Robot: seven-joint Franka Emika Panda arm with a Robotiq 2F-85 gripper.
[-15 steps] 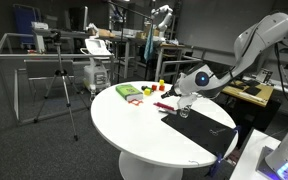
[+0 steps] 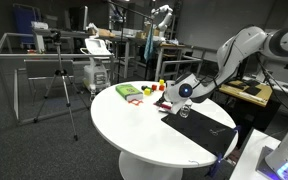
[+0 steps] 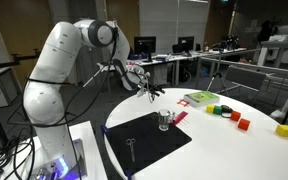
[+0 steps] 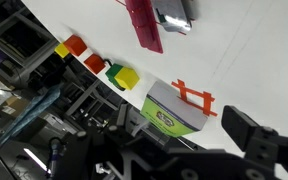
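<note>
My gripper (image 3: pixel 156 88) hangs above the far part of the white table, beyond the black mat. Its dark fingers (image 4: pixel 100 150) stand wide apart at the bottom of the wrist view, and the gripper is open with nothing seen between them. A red object (image 4: pixel 144 25) and part of a silver item (image 4: pixel 172 12) lie at the top of that view. Farther down is a green box (image 4: pixel 160 97) with an orange-red piece (image 4: pixel 194 95) beside it. On the mat stands a clear glass cup (image 3: pixel 164 121).
Yellow (image 4: pixel 127 77), red (image 4: pixel 76 45) and other small coloured blocks lie near the box. The black mat (image 3: pixel 144 148) covers the near part of the table. Two blue clips sit at its edge. Much of the white tabletop (image 2: pixel 124 120) is bare.
The arm has come lower and slightly left in exterior view 1, bringing my gripper down near the red object. Objects on the table look unmoved.
</note>
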